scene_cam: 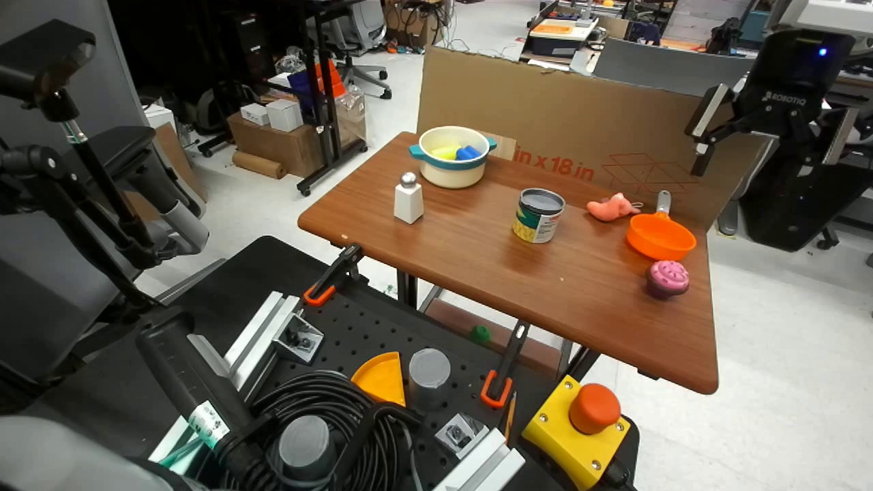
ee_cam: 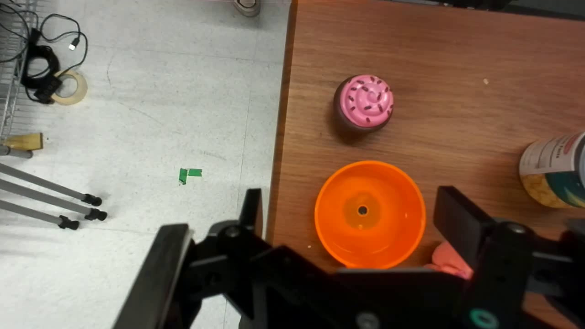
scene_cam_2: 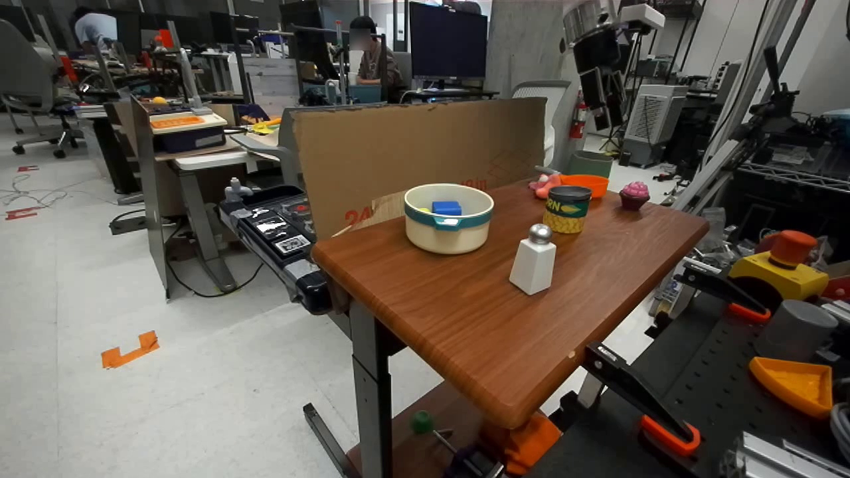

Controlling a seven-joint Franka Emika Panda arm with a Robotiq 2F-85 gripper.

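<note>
My gripper (scene_cam: pixel 757 166) is up in the air at the right end of the table, its fingers (scene_cam: pixel 709 112) wide apart and nothing between them. In the wrist view, an orange pan (ee_cam: pixel 370 241) appears below the gap between the fingers, well under them. Beside the pan lies a pink toy (scene_cam: pixel 610 207), partly covered by a finger in the wrist view. A cupcake with pink frosting (ee_cam: pixel 367 101) sits near the table's right edge. Farther left are a corn can (scene_cam: pixel 537 217), a white shaker (scene_cam: pixel 408 201) and a cream pot (scene_cam_2: pixel 448 231) containing a blue block (scene_cam_2: pixel 446 208) and something yellow.
A tall cardboard sheet (scene_cam: pixel 524 106) stands along the table's back edge. Clamps (scene_cam: pixel 505 364) grip the front edge, beside a black pegboard surface with a yellow-and-red stop button (scene_cam: pixel 595 408). The wooden table (scene_cam: pixel 491 262) is bare along its front.
</note>
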